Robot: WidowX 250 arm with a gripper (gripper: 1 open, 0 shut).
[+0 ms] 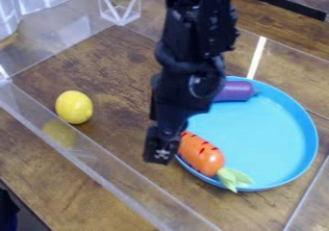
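My black gripper [174, 129] hangs in the middle of the camera view, its fingers open, low at the left rim of a blue plate [276, 139]. An orange toy carrot [202, 156] with green leaves lies on the plate just right of the fingertips. A purple eggplant [232, 90] lies at the plate's back, partly hidden by the arm. A yellow lemon [75, 107] rests on the wooden surface to the left of my gripper.
Clear plastic edges run along the left, front and back of the wooden surface [96, 66]. The wood around the lemon and behind it is free.
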